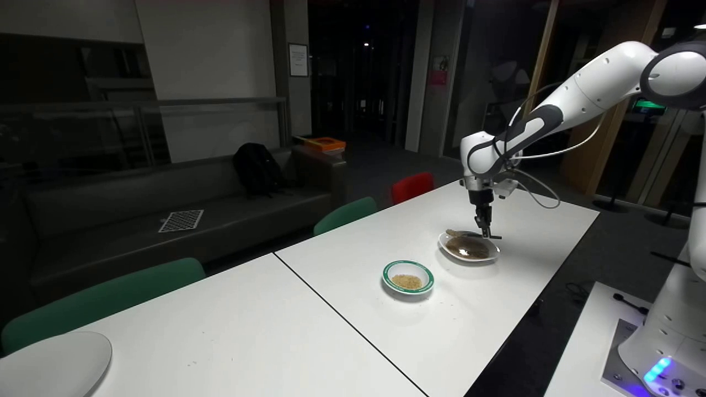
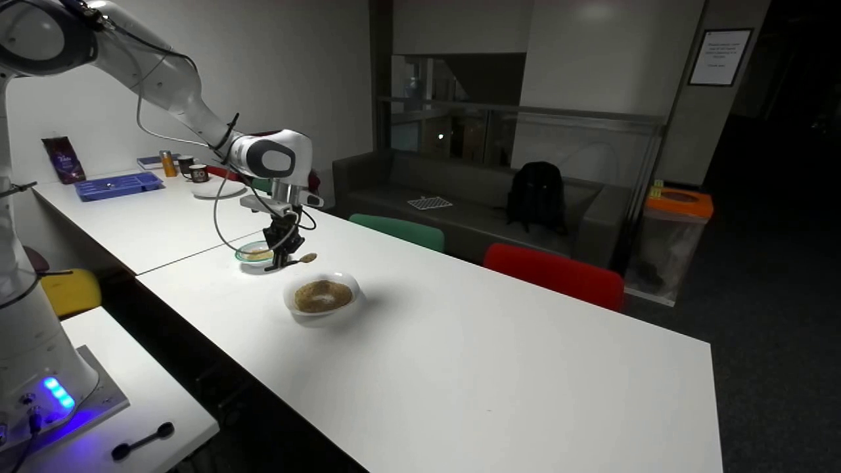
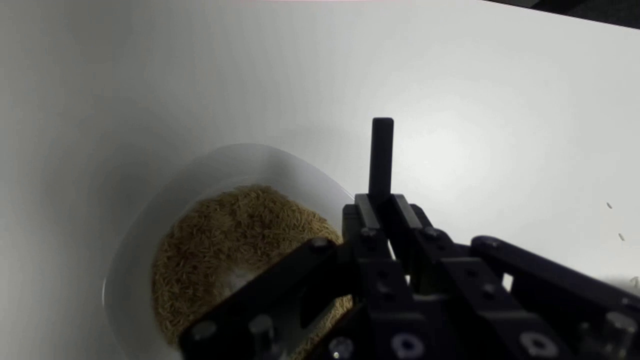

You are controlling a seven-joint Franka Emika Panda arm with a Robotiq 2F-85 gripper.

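Note:
My gripper is shut on the dark handle of a spoon, whose end sticks out past the fingertips. In exterior view 2 the spoon's bowl carries a heap of light brown grain, held in the air above the table. The large white bowl of brown grain stands just below and beside the gripper. A smaller bowl with a green rim stands nearer in exterior view 1, with some grain in it. In the wrist view the spoon's bowl is hidden behind the fingers.
A few loose grains lie on the white table. At the far end are a white plate, a blue tray and mugs. The table is clear on the right of exterior view 2.

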